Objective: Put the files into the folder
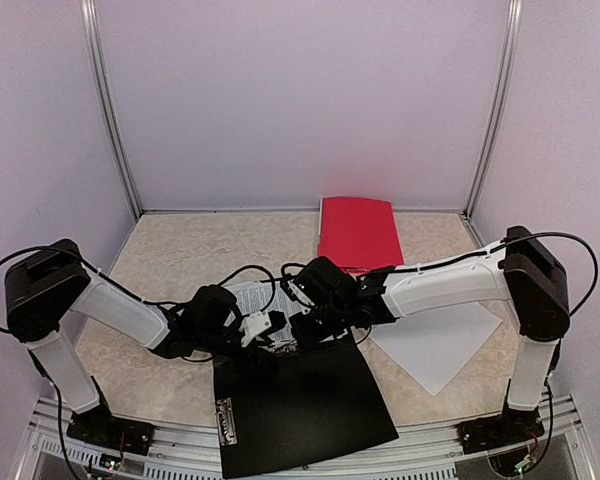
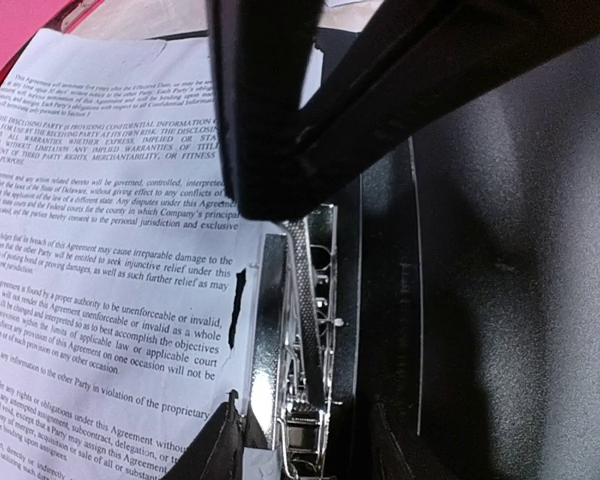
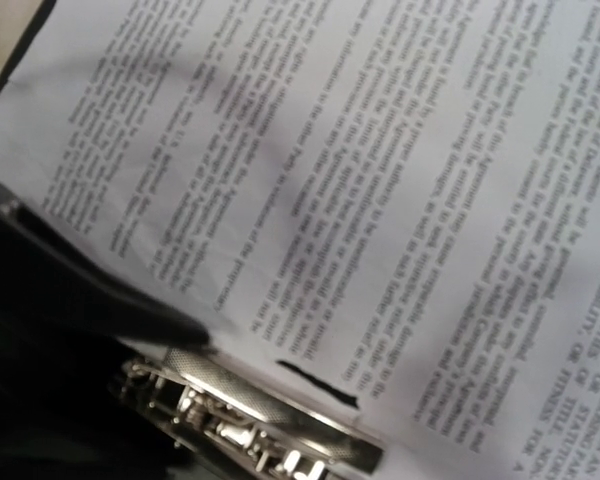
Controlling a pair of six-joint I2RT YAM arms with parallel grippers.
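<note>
A black folder (image 1: 300,410) lies open at the table's front, printed sheets (image 2: 100,260) on its back part beside a metal clip (image 2: 305,310) at the fold. My left gripper (image 1: 260,340) is low over that clip; in the left wrist view its fingertips show at the bottom edge, apart, either side of the clip. My right gripper (image 1: 305,330) is at the clip's right; in the right wrist view a dark finger (image 3: 130,280) rests by the metal lever (image 3: 270,400), and whether the fingers are shut is hard to see.
A red folder (image 1: 360,230) lies at the back right. A white sheet (image 1: 435,350) lies right of the black folder, partly under my right arm. The table's left and back-left are clear. Both arms crowd the middle.
</note>
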